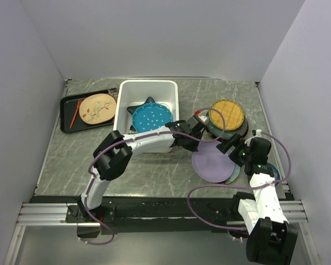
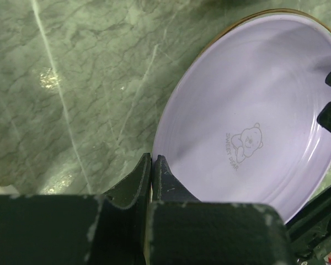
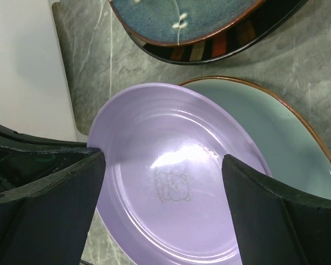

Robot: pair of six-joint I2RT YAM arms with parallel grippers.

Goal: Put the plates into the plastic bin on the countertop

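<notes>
The purple plate [image 1: 212,164], printed with a small bear, is gripped at its left edge by my left gripper, which is shut on the rim. Partly under it lies a blue-green plate [image 3: 281,130] with a brown rim. My right gripper stands open above the purple plate, its fingers [image 3: 267,204] apart and nothing clasped between them. The white plastic bin [image 1: 173,91] is left of the plates; inside it are a blue dotted plate [image 1: 151,117] and a dark star-shaped piece, partly covered by the left arm.
Behind the purple plate stands a stack of dishes topped by a yellow woven round [image 1: 228,115]. A black tray [image 1: 68,105] with a patterned plate [image 1: 97,109] sits far left. Bare grey countertop [image 1: 71,165] stretches across the front left.
</notes>
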